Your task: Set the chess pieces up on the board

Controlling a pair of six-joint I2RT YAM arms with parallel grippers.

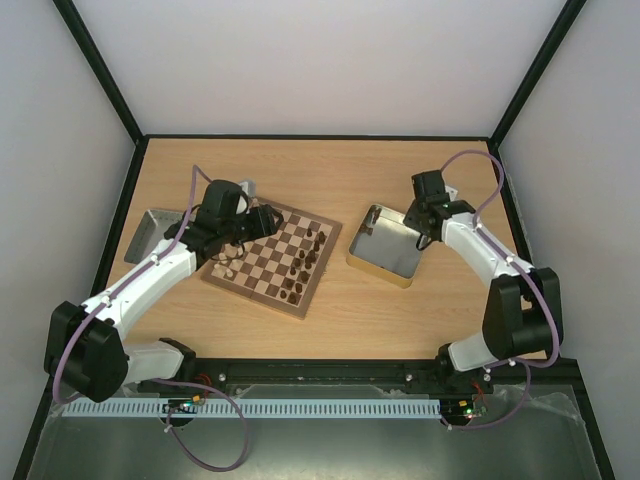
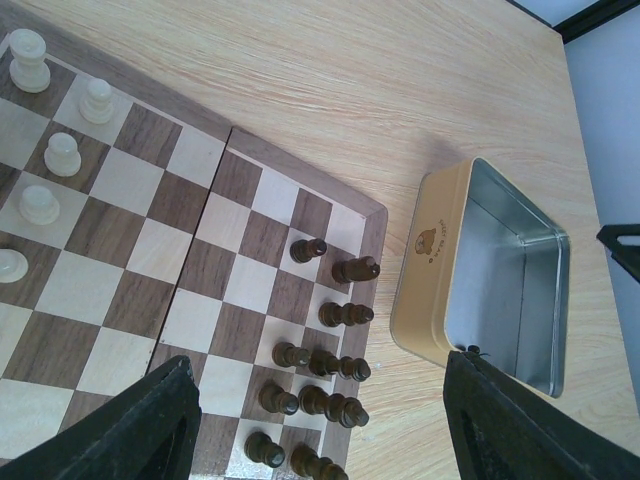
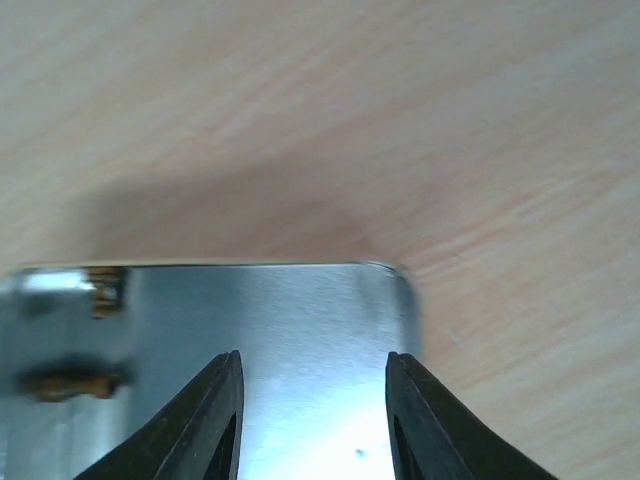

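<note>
The chessboard (image 1: 282,277) holds dark pieces (image 2: 278,398) on its right side and white pieces (image 2: 62,154) on the left. My left gripper hangs over the board, fingers apart, nothing seen between them. A tan tin box (image 1: 378,272) stands right of the board; in the right wrist view, two brown pieces (image 3: 75,385) lie blurred inside it at the left. My right gripper is open above the box's corner, with nothing between its fingers.
A metal tray (image 1: 150,229) lies at the far left, partly behind my left arm. The table (image 1: 330,170) is clear behind the board and in front of the box.
</note>
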